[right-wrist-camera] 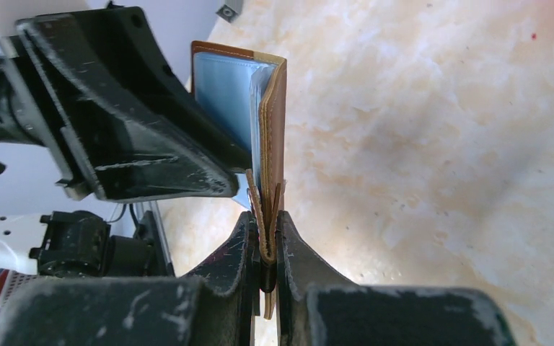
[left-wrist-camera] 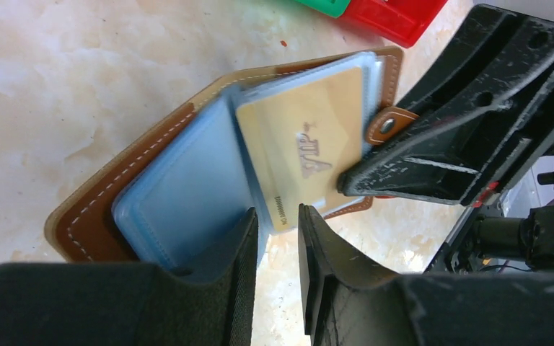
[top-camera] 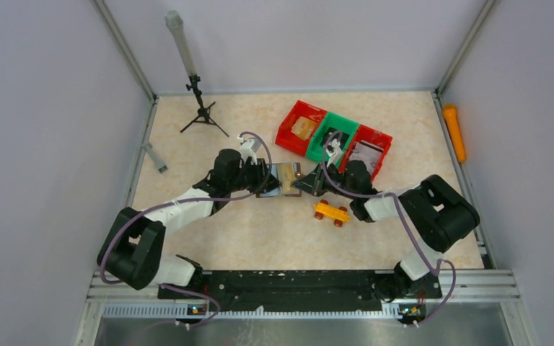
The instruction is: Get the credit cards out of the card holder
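Observation:
The brown leather card holder (left-wrist-camera: 171,130) is spread open above the table, with blue sleeves (left-wrist-camera: 187,187) inside and a tan card-like panel (left-wrist-camera: 303,137) facing up. My right gripper is shut on the holder's edge, near the brown snap tab (left-wrist-camera: 388,124); from the right wrist the holder (right-wrist-camera: 273,122) shows edge-on. My left gripper stands part open at the sleeves' lower edge. A blue edge shows between its fingers, but whether they touch it cannot be told.
Behind the holder stands a tray with red (top-camera: 283,137) and green (top-camera: 314,150) compartments; several flat items lie in it. A yellow toy car (top-camera: 332,212) sits close in front of the right gripper. The front left table area is clear.

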